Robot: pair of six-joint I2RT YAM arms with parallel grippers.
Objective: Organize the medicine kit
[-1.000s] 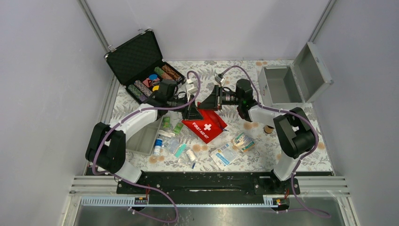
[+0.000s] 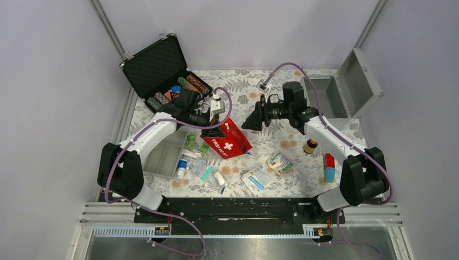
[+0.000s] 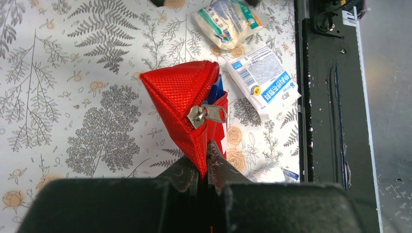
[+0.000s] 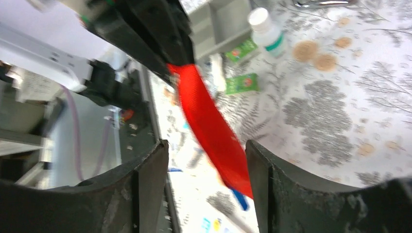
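Observation:
A red first aid kit pouch (image 2: 226, 141) (image 3: 180, 97) (image 4: 209, 126) hangs from my left gripper (image 2: 212, 130), which is shut on its fabric, the zipper pull just beyond the fingertips. In the left wrist view the pouch gapes slightly, showing blue inside. My right gripper (image 2: 254, 122) is open, with its fingers apart, to the right of the pouch; from the right wrist camera the pouch appears beyond and between them. A white packet (image 2: 257, 179) (image 3: 262, 80) and a clear-bagged item (image 2: 280, 163) (image 3: 228, 24) lie at the front right.
A grey bin (image 2: 154, 162) with small medicine items beside it is at left, an open chip case (image 2: 149, 67) behind. An open grey box (image 2: 361, 81) stands at back right; a brown bottle (image 2: 310, 145) and red-blue box (image 2: 329, 172) lie right.
My right gripper has drawn away rightward and its arm has risen from the pouch. The left gripper and pouch have shifted slightly left.

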